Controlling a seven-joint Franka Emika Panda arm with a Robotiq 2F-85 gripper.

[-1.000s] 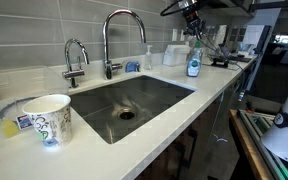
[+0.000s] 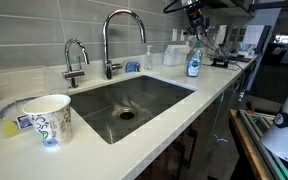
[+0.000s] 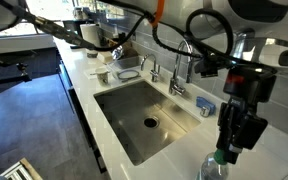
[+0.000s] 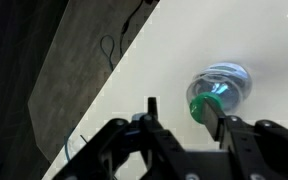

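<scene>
A clear bottle with a green cap stands upright on the white counter near its right end; in exterior view 1 the bottle (image 2: pixel 194 62) has bluish contents. My gripper has its fingers apart, with the green cap (image 4: pixel 201 106) close to the right-hand finger in the wrist view. In exterior view 2 the gripper (image 3: pixel 230 140) points down at the top of the bottle (image 3: pixel 213 170). Whether a finger touches the cap cannot be told.
The sink (image 2: pixel 132 107) lies open in the counter, with a tall chrome faucet (image 2: pixel 108 45) behind it. A patterned white cup (image 2: pixel 50 120) stands at the near left. A soap dispenser (image 2: pixel 148 57) and a blue item (image 2: pixel 132 66) sit along the wall.
</scene>
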